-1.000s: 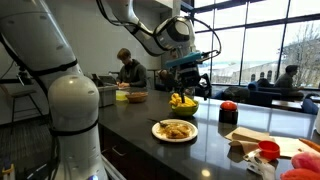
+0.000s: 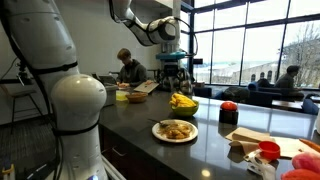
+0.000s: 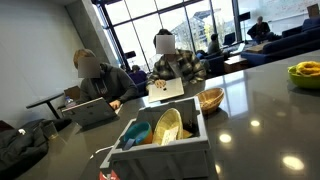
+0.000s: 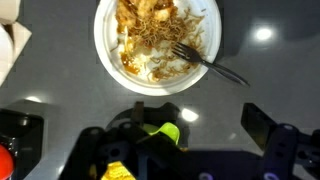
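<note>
A white plate (image 2: pixel 175 138) of food lies on the dark table. From overhead, the wrist view shows noodle-like food (image 4: pixel 158 45) on it and a fork (image 4: pixel 218 66) resting across its rim. Behind the plate stands a green bowl (image 2: pixel 186 111) heaped with something yellow (image 2: pixel 182 100); the arm covers most of it in the wrist view. My gripper (image 2: pixel 174 80) hangs above the bowl, pointing down. Its fingers are spread wide apart with nothing between them.
On the right lie a red-topped black object (image 2: pixel 228 112), a brown board (image 2: pixel 246 136), a red cup (image 2: pixel 269 150) and other items. Farther back are a grey bin (image 3: pixel 165 158) with bowls, a wicker basket (image 3: pixel 211 98) and two seated people.
My gripper has risen and shifted left in exterior view 1, turning as it moved. The plate and bowl stay where they were.
</note>
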